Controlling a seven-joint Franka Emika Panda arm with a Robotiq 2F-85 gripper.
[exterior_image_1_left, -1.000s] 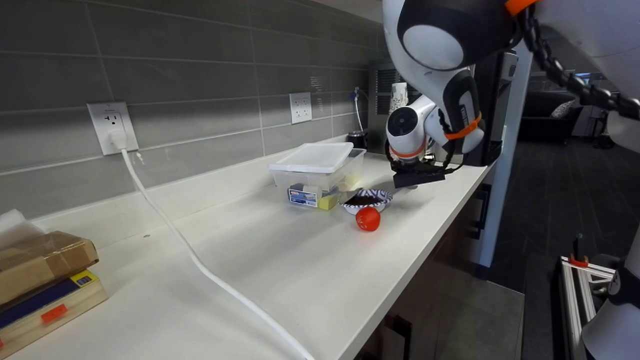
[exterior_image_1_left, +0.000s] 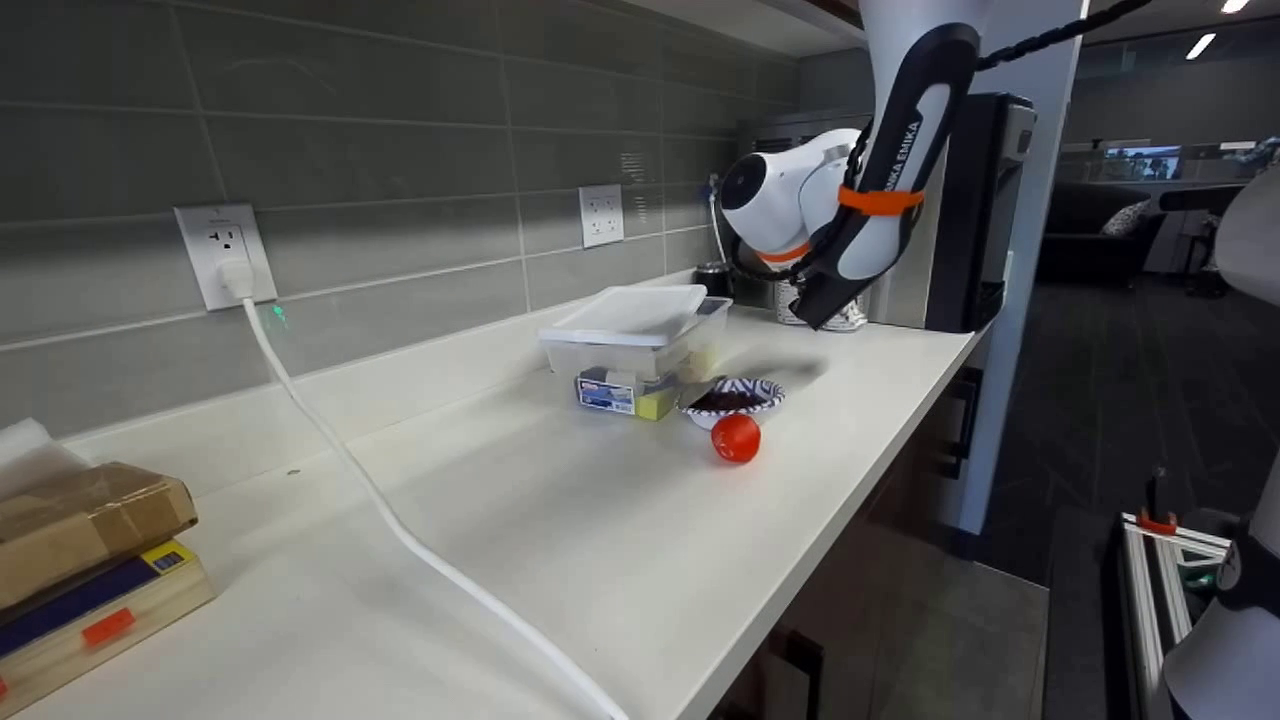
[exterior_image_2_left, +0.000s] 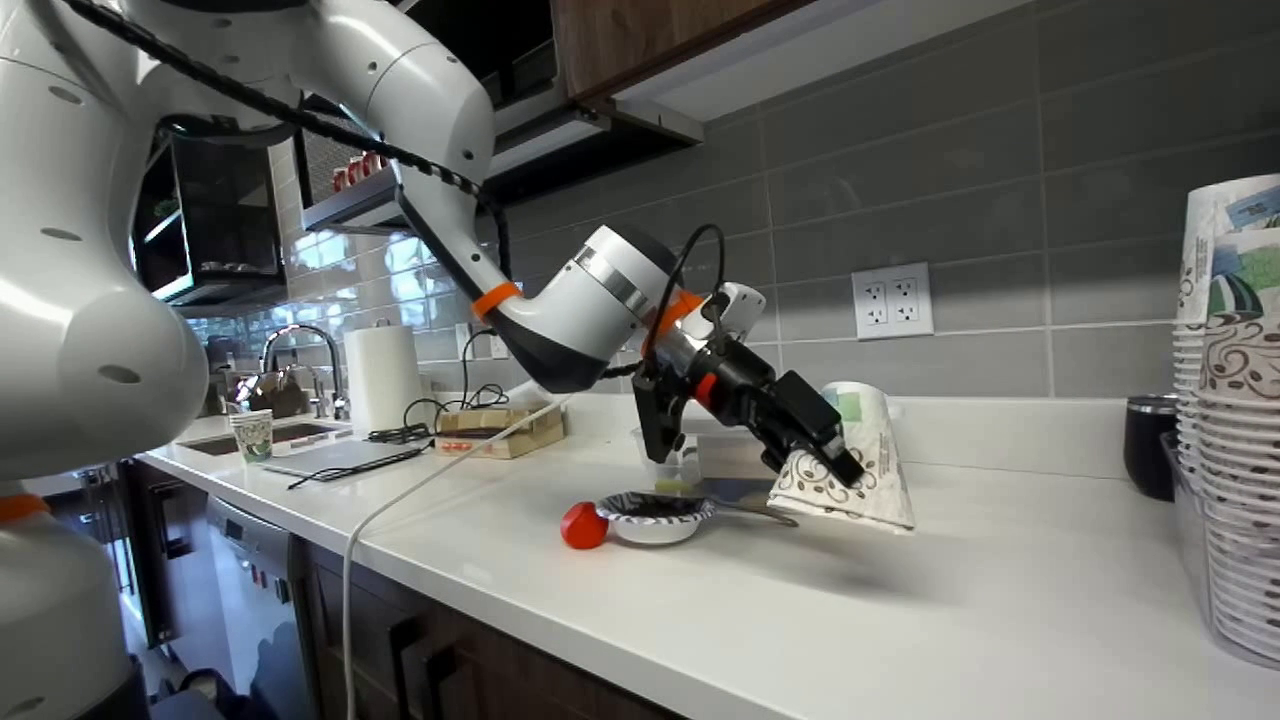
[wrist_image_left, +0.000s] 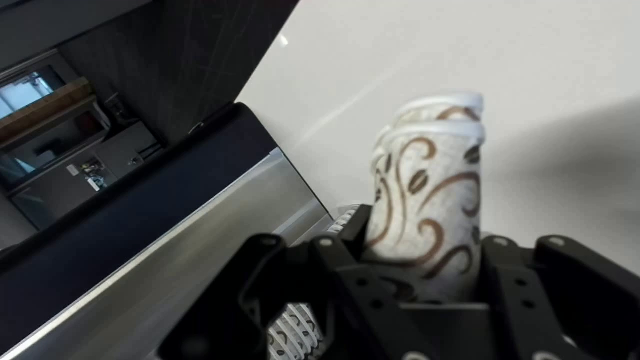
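Observation:
My gripper is shut on a white paper cup (wrist_image_left: 429, 180) with brown swirls and coffee-bean prints. Two rims show at the cup's far end in the wrist view, so it may be more than one nested cup. Exterior view 2 has the held cup (exterior_image_2_left: 882, 468) tilted above the counter, its wide end down, behind a black finger (exterior_image_2_left: 798, 414). Right of it stands a tall stack of similar cups (exterior_image_2_left: 1236, 480). From exterior view 1 the arm hides most of the gripper.
A patterned bowl (exterior_image_2_left: 656, 518) with dark contents and a utensil sits beside a red round object (exterior_image_2_left: 584, 526). Behind them is a clear lidded bin (exterior_image_1_left: 636, 342). A dark tumbler (exterior_image_2_left: 1149, 446) stands near the wall. Counter in front of the cup stack is bare.
The hand has tilted, and its dark lower end in exterior view 1 sits higher than before. The upper arm has swung back from the camera. Bowl, red object and bin stay put.

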